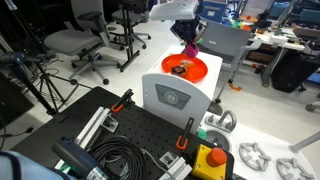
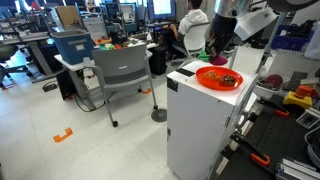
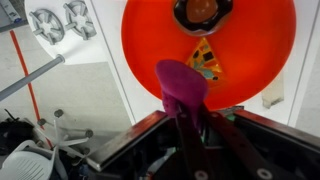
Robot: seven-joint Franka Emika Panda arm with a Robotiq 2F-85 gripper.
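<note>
A purple object (image 3: 180, 84), rounded at its end, is gripped by my gripper, which is shut on it. Below it lies a round red-orange plate (image 3: 140, 38). On that plate are a toy pizza slice (image 3: 203, 57) and a brown, doughnut-like piece (image 3: 201, 12). In exterior view 1 the purple object (image 1: 191, 50) hangs over the plate (image 1: 201, 75), under my gripper (image 1: 190, 43). Whether it touches the plate or the pizza slice is unclear. The fingertips are partly hidden by the object.
The plate sits on a white cabinet top (image 2: 187, 79) with narrow margins around it. A grey chair (image 2: 122, 68) stands beside the cabinet. Nearer in exterior view 1 are a faucet (image 1: 225, 122), stove burners (image 1: 253, 156) and a red button on a yellow box (image 1: 211, 160).
</note>
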